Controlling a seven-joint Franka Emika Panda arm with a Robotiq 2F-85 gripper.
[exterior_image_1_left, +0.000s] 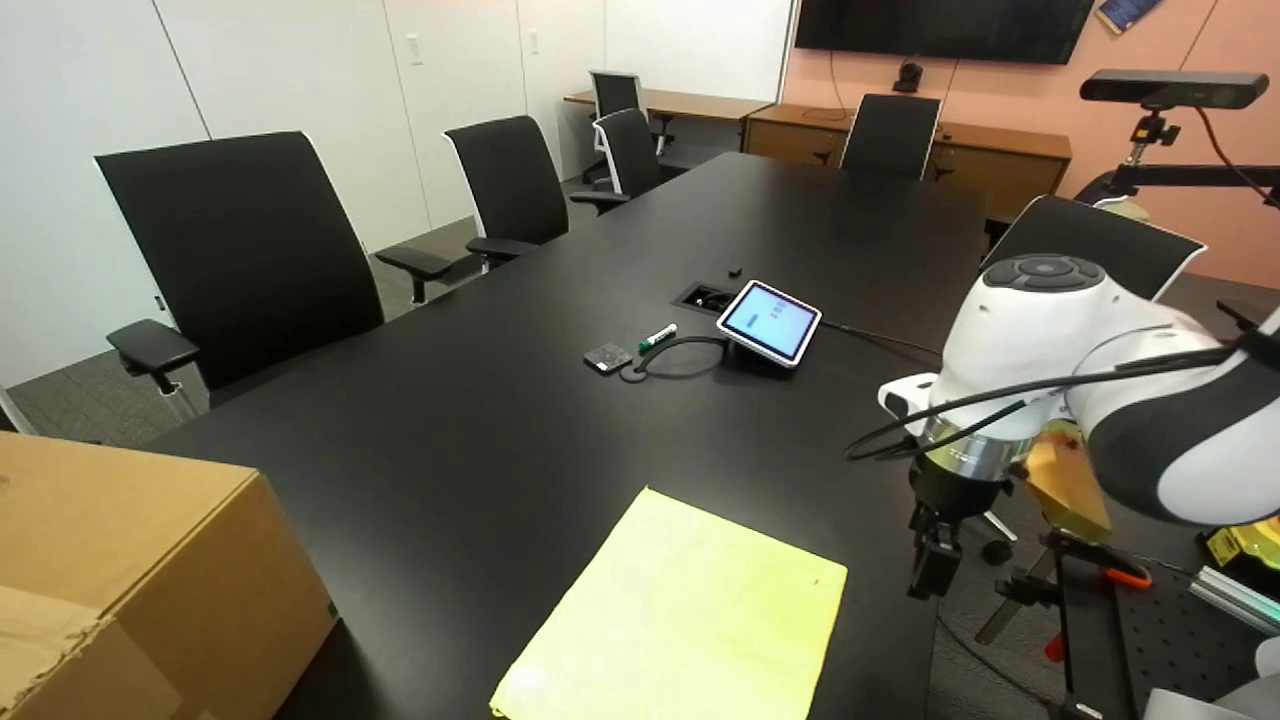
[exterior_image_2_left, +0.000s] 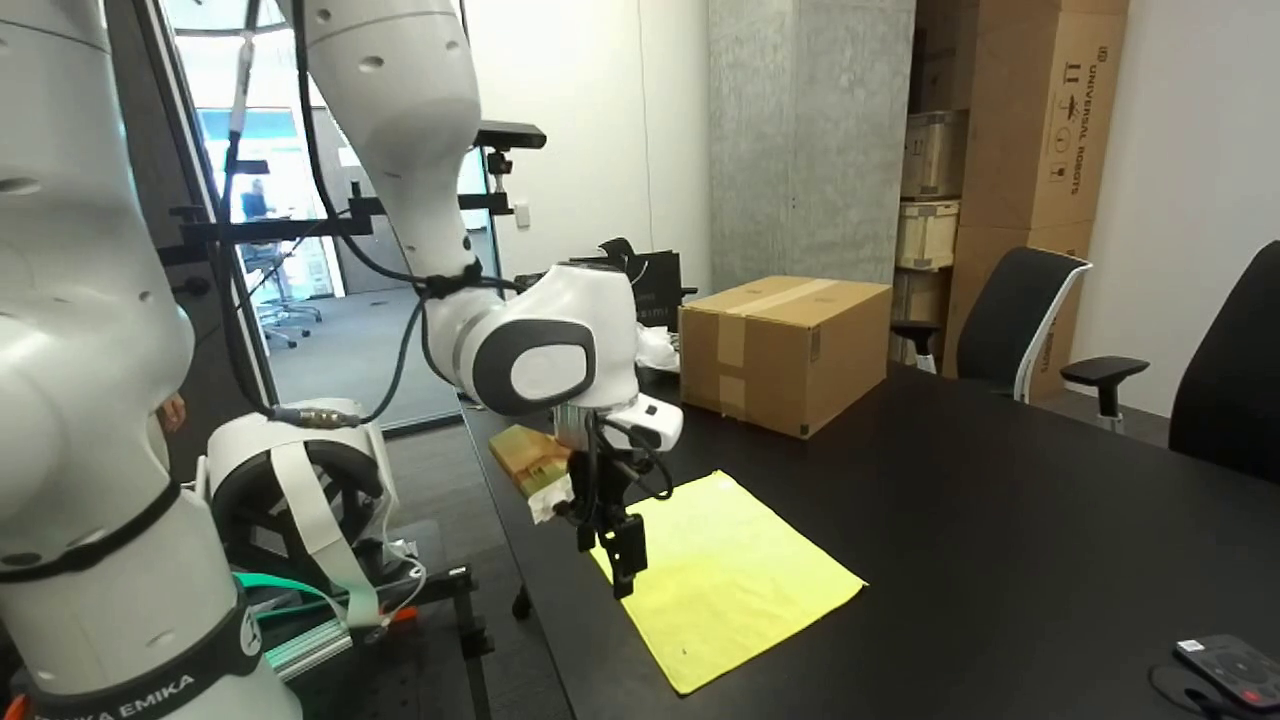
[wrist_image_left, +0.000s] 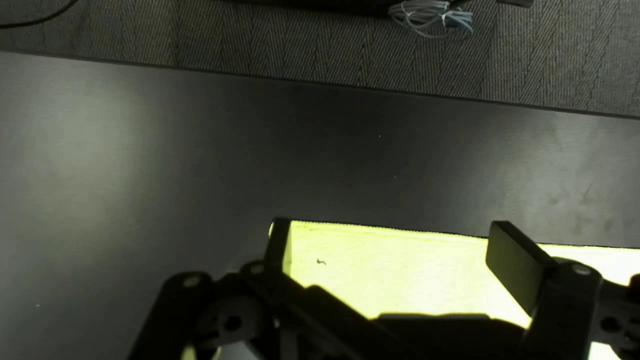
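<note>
A yellow cloth lies spread flat on the black table, close to the table's edge on the robot's side. My gripper hangs pointing down near that edge, beside the cloth in exterior view 1. From exterior view 2 the gripper appears in front of the cloth. Seen from the wrist, its two fingers stand wide apart over one end of the cloth, with nothing held between them. The gripper is open; its exact height above the cloth is hard to judge.
A cardboard box stands on the table beyond the cloth. Farther along are a tablet, a green marker and a small black device. Bare table lies between them and the cloth. The table edge drops to carpet.
</note>
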